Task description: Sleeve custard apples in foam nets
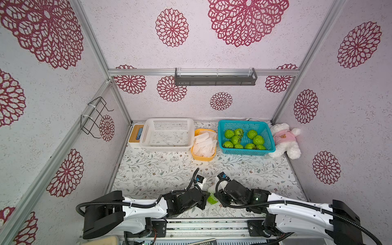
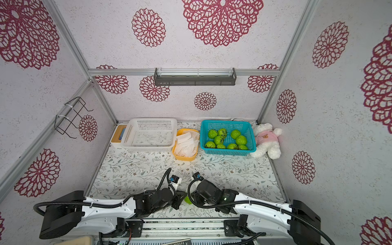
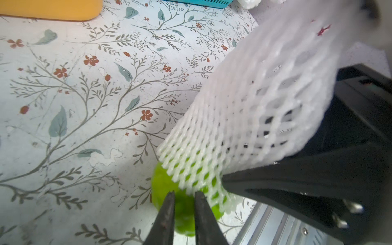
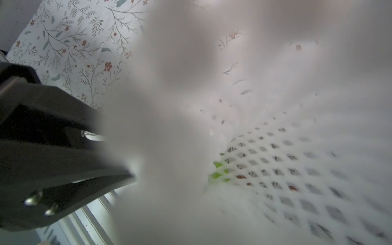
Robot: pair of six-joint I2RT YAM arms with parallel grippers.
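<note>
A green custard apple rests low on the floral table at front centre, partly inside a white foam net that stretches up from it. In the top left view my left gripper and right gripper flank it closely. The net fills much of both wrist views and hides where my right gripper's fingertips end, but my left gripper's show plainly, with a small gap between them. More green apples sit in the teal basket; more nets lie in the orange basket.
An empty white basket stands at the back left, with a small container beside it. A white plush toy sits at the back right. The table between the baskets and my arms is clear.
</note>
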